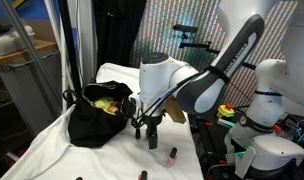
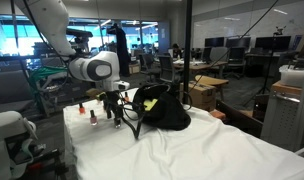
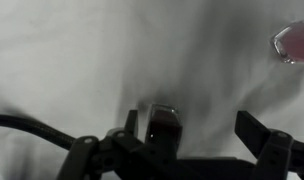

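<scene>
My gripper is open, pointing down at the white cloth, its fingers [image 3: 255, 135] spread apart. In the wrist view, a small dark-topped object [image 3: 164, 128] is near the left finger, partly hidden by the gripper's body; whether it touches is unclear. A small bottle with clear and pinkish-red parts [image 3: 295, 42] lies at the upper right. From the first exterior view, my gripper [image 1: 145, 135] hangs low over the cloth, right of a black bag [image 1: 92, 128]. A small reddish bottle [image 1: 172, 157] stands nearer the front.
The black bag [image 2: 170, 118] stands open, with yellow and other coloured items [image 1: 102, 100] inside. Small dark-topped objects [image 1: 143, 175] show at the front edge of the first exterior view. White cloth [image 2: 222, 150] lies bare over a wide area.
</scene>
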